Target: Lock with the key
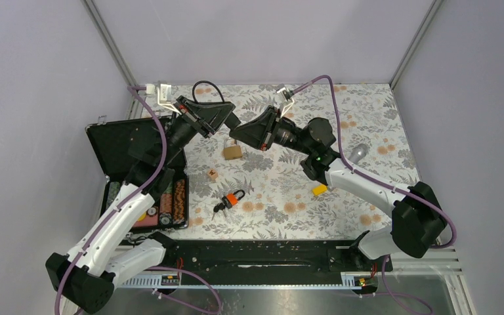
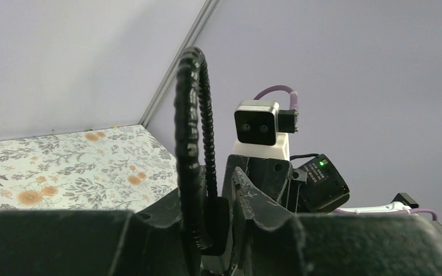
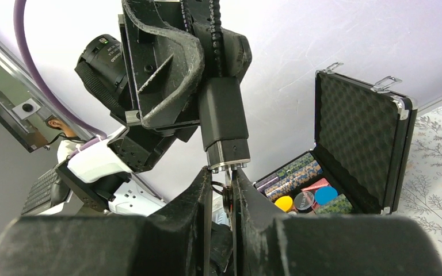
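A black lock [image 3: 223,109] with a long looped black cable shackle [image 2: 189,115] is held by my left gripper [image 1: 224,113], shut on it. My right gripper [image 1: 235,135] is shut on a key [image 3: 227,201] with a ring, directly beneath the lock's metal end face. The key's tip is at that face; how far it is inserted I cannot tell. The two grippers meet in mid-air above the table.
A brass padlock [image 1: 232,152], a small wooden block [image 1: 212,173], an orange-black lock [image 1: 230,200] with keys and a yellow item [image 1: 319,189] lie on the table [image 1: 275,216]. An open case [image 1: 136,147] stands at the left.
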